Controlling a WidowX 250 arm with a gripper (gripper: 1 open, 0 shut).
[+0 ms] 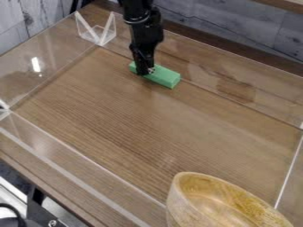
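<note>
The black gripper [143, 66] reaches down from the top of the view with its fingertips at the left end of a green block [160, 76], which lies on the wooden table [119, 133] in the upper middle. Whether the fingers are closed on the block is too small to tell.
A yellow bowl [225, 199] sits at the bottom right. A clear plastic object [92, 27] stands at the back left. The middle and right of the table are otherwise clear. Dark edges border the left and back.
</note>
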